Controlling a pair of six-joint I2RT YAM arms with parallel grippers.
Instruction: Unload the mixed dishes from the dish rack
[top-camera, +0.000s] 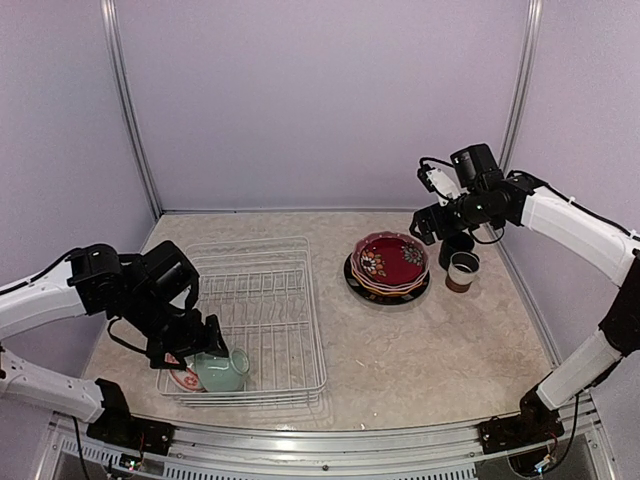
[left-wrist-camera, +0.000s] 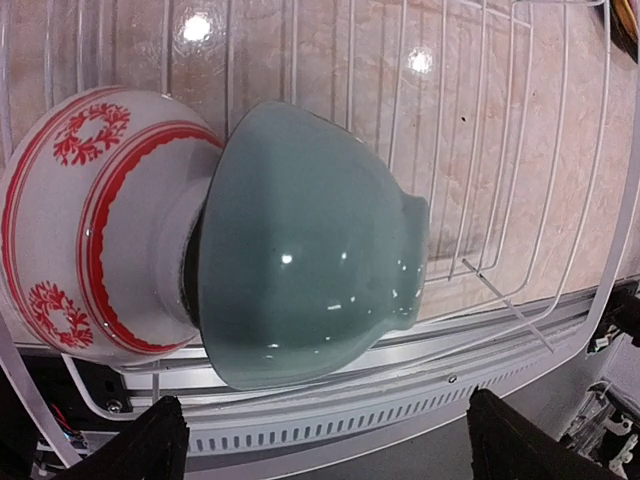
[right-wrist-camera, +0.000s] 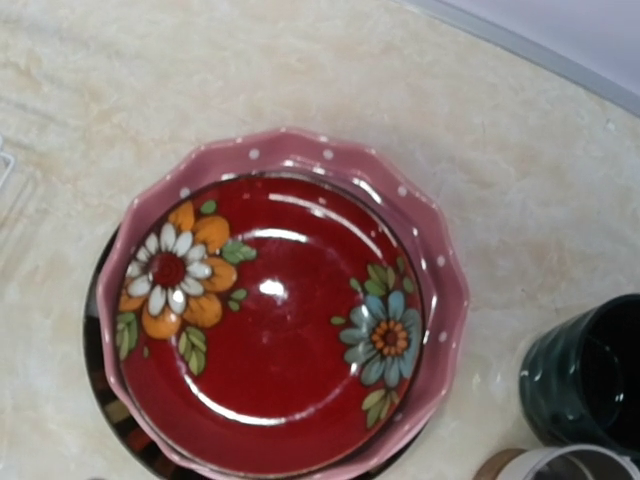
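In the front left corner of the white wire dish rack (top-camera: 318, 340) two bowls lie on their sides. The celadon green bowl (left-wrist-camera: 310, 250) has its mouth over the foot of a white bowl with red patterns (left-wrist-camera: 110, 225). Just above them is my left gripper (top-camera: 190, 360), its fingers (left-wrist-camera: 135, 445) spread apart with nothing between them. Across the table, my right gripper (top-camera: 425, 225) hangs open above the back right, by the stacked dishes. The top one there is a red flowered plate (right-wrist-camera: 270, 320) inside a pink scalloped dish (right-wrist-camera: 448, 280).
A dark green cup (right-wrist-camera: 560, 380) and a white-and-brown cup (top-camera: 462, 270) stand right of the stack. A black plate (top-camera: 352, 280) lies under the stack. The rest of the rack is empty, and the table's front right is clear.
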